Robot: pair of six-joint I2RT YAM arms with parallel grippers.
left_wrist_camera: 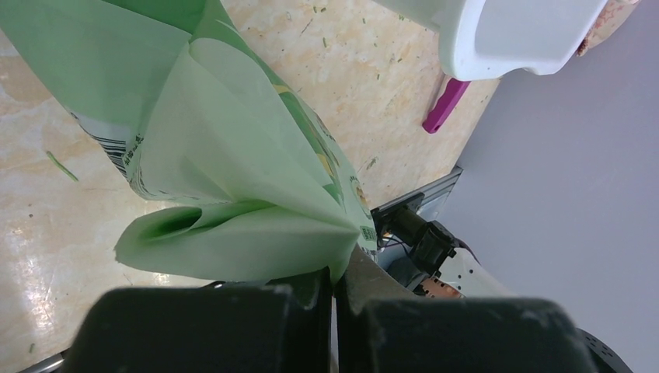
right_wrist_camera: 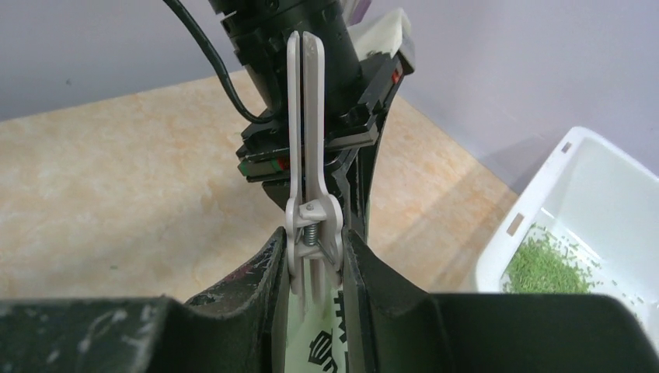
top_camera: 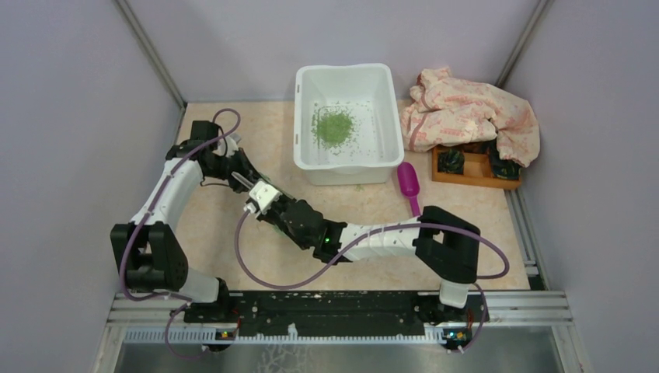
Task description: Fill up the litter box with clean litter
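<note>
In the left wrist view, the green litter bag (left_wrist_camera: pixel 241 132) hangs creased and gathered, and its corner runs into the tips of my left gripper, which is shut on it. My right gripper is shut on a white spring clip (right_wrist_camera: pixel 305 155), whose long arms point up and away in front of the left gripper. Below the clip, part of the printed bag shows. From the top, the right hand hides most of the bag. The white litter box (top_camera: pixel 347 177) holds a small patch of green litter (top_camera: pixel 334 128).
A purple scoop (top_camera: pixel 408 180) lies right of the litter box. Farther right, a crumpled patterned cloth (top_camera: pixel 466 109) partly covers a wooden tray (top_camera: pixel 480 175). Loose green bits dot the tabletop. The front right of the table is clear.
</note>
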